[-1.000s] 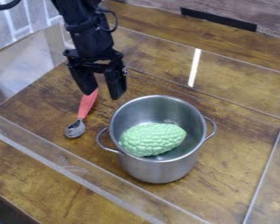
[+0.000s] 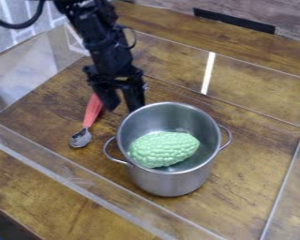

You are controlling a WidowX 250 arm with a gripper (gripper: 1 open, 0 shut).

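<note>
My gripper (image 2: 115, 94) hangs from the black arm at the upper middle, blurred, low over a red-handled spoon (image 2: 93, 113) that lies on the wooden surface left of a steel pot (image 2: 172, 183). A green, bumpy object (image 2: 163, 148) rests inside the pot. How far the fingers are apart, and whether anything is between them, is unclear.
Bare wooden surface (image 2: 253, 103) spreads behind and to the right of the pot. Transparent panels border the work area at the left and right. A thin white strip lies at the upper right.
The gripper has shifted slightly and is more blurred now. The pot, the green object and the spoon look unmoved.
</note>
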